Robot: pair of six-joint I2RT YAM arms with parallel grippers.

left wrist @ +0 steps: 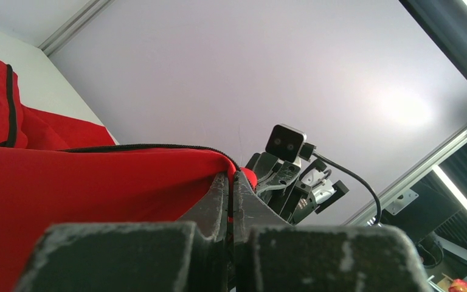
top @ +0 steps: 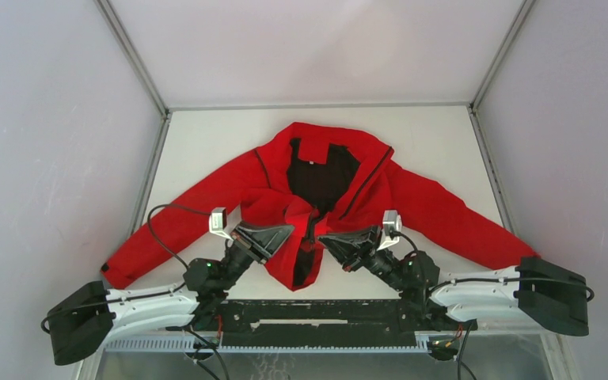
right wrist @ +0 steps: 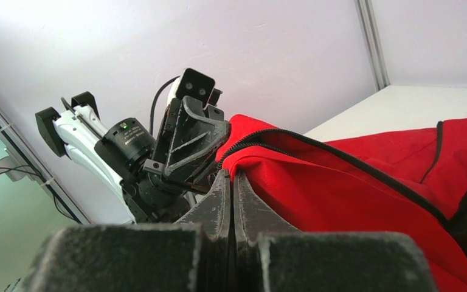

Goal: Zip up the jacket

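Observation:
A red jacket (top: 229,178) lies spread on the white table, its front parted over a dark lining (top: 321,180). Above its lower hem, my left gripper (top: 293,229) and right gripper (top: 321,238) face each other with a small gap between. In the left wrist view, my left gripper is shut on a fold of red cloth beside the dark zipper edge (left wrist: 140,146). Red cloth with black zipper teeth (right wrist: 340,157) also runs into the tips of my right gripper, which is shut on it. The zipper's slider cannot be made out.
Both sleeves reach outward, the left sleeve (top: 146,245) and the right sleeve (top: 475,237), passing behind the arms. A dark rail (top: 317,317) runs along the front of the table. Bare table (top: 214,131) shows behind the jacket.

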